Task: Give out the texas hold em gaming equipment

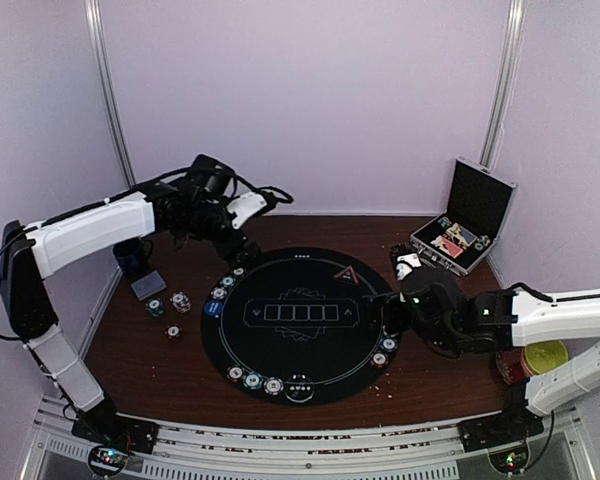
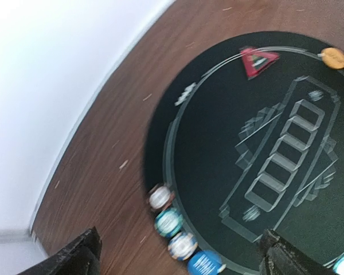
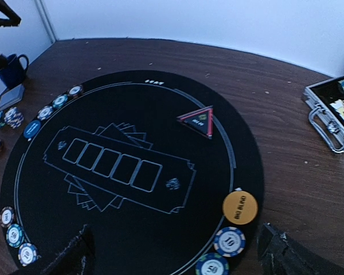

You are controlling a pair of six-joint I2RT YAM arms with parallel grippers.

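The round black poker mat (image 1: 300, 360) has chip groups at left, front and right, a blue round button (image 3: 32, 129), an orange BIG BLIND button (image 3: 239, 207) and a red triangle marker (image 3: 196, 121). My left gripper (image 1: 235, 250) is raised over the mat's back-left, open and empty; in its wrist view the fingers frame the left chips and blue button. My right gripper (image 1: 390, 310) is open above the mat's right side, near the orange button and chips, nothing visible between its fingers. An open silver case (image 1: 450, 255) with cards and chips stands at back right.
A dark mug (image 1: 130, 258), a card box (image 1: 148, 285) and chip stacks (image 1: 179, 302) stand left of the mat. A yellow round container (image 1: 545, 354) sits at the right, partly behind the right arm. Bare wood shows behind the mat.
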